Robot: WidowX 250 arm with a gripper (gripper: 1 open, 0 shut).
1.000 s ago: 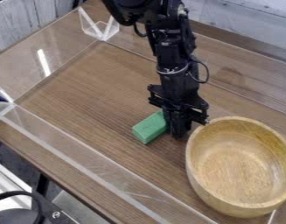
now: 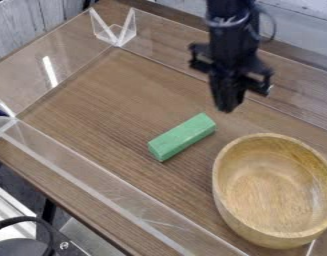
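Observation:
A green rectangular block (image 2: 182, 137) lies on the wooden table, left of a large tan bowl (image 2: 273, 190). The black arm reaches down from the top centre, and its gripper (image 2: 227, 92) is blurred, raised up and back from the block, toward the upper right. Its fingers are too blurred to tell how they stand; nothing clear shows between them.
The wooden table (image 2: 86, 120) has free room to the left and middle. A clear plastic V-shaped piece (image 2: 114, 25) stands at the back left. Black cables lie at the bottom left corner.
The gripper has moved up and toward the back, away from the green block, which now lies in full view.

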